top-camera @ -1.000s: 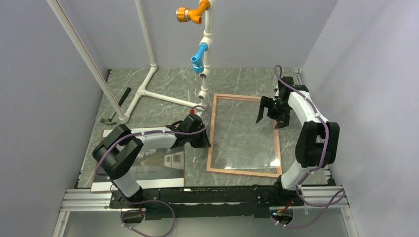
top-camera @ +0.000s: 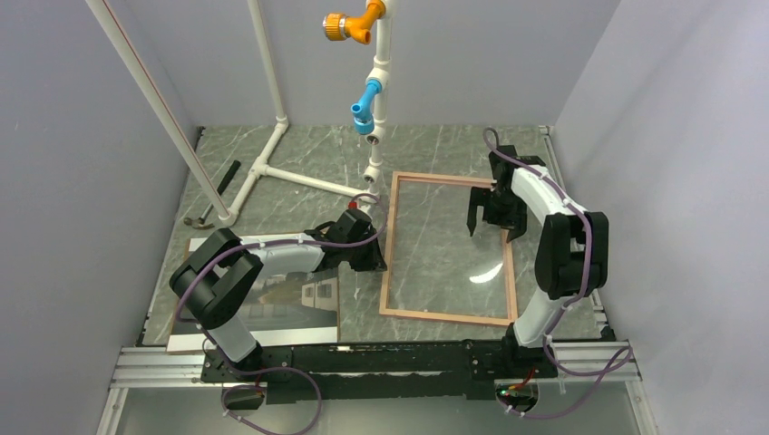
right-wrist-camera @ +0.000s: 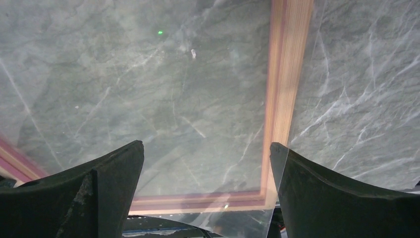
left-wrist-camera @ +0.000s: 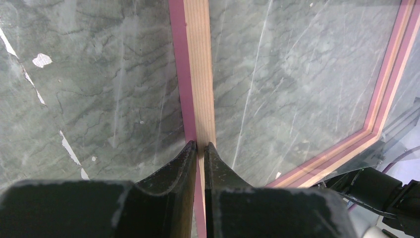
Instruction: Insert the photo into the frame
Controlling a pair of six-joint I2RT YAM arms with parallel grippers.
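The wooden frame (top-camera: 446, 318) lies flat on the right half of the table. My left gripper is shut on the frame's left rail (left-wrist-camera: 200, 74). Clear sheet (top-camera: 444, 245) covers the frame's opening, with a bright glare near its lower right; its edge runs past the frame's corner in the right wrist view. Over the right rail (right-wrist-camera: 287, 74), my right gripper stands open, fingers wide apart. The photo (top-camera: 272, 306), a grey picture with pale borders, lies at the lower left, partly hidden beneath my left arm.
A hammer (top-camera: 218, 192) lies at the back left. White pipes (top-camera: 317, 183) stand at the back, one ending near the frame's upper left corner. A narrow strip of bare table (top-camera: 360, 304) separates photo and frame.
My right gripper has moved slightly left and toward the front, over the frame's right rail. The glare on the clear sheet has shifted. My left arm has stayed still.
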